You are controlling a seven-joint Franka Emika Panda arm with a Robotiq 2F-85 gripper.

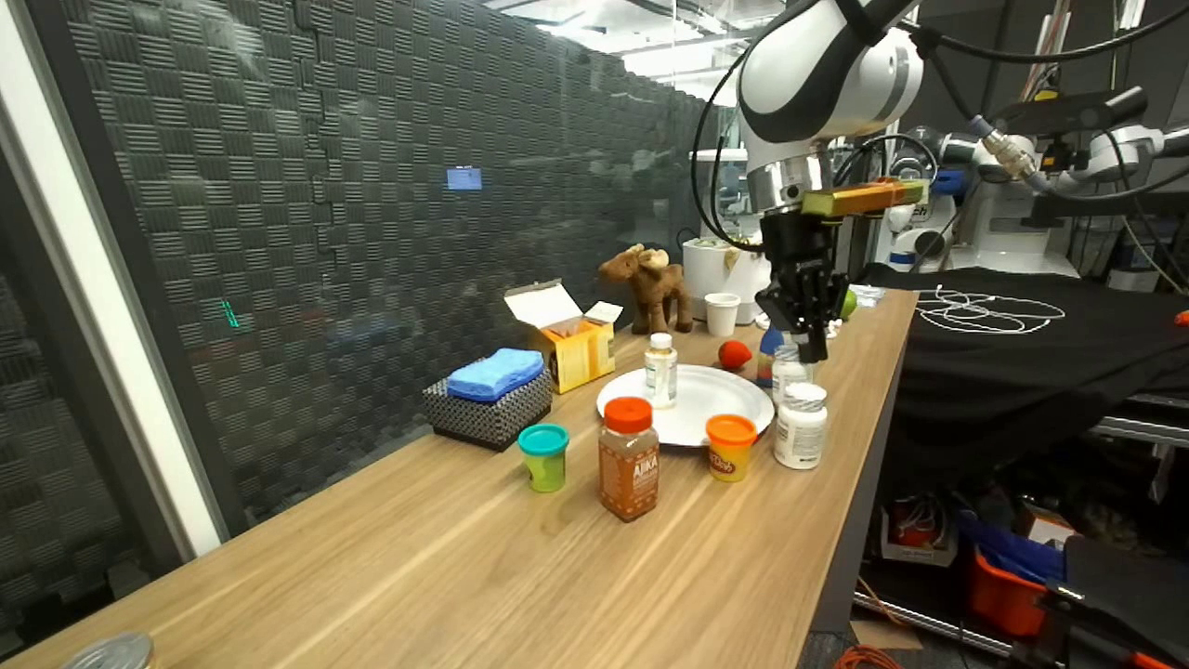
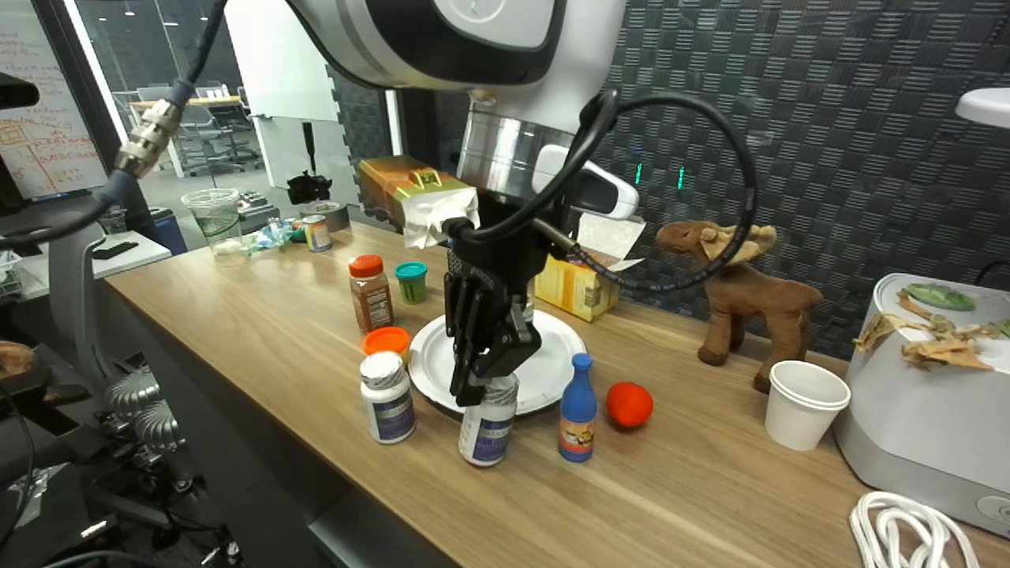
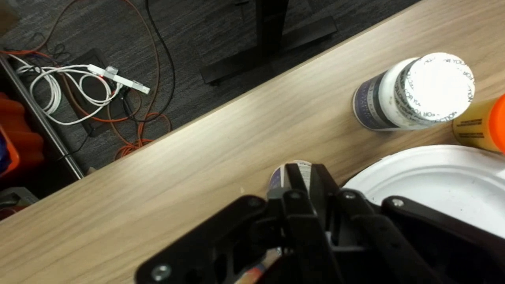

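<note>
In the wrist view, the two black fingers of my gripper are drawn nearly together, with only a thin gap and nothing visible between them. A white bottle with a purple label shows just past the fingertips, mostly hidden by them. From the second exterior view, that bottle stands on the table by the plate, slightly tilted, and my gripper is at its cap. Whether they touch cannot be told. A similar bottle stands upright nearby.
A white plate carries another bottle. Around it are an orange-lidded tub, a red-lidded jar, a blue bottle and a tomato. The table's open edge lies close by; its front-left area is clear.
</note>
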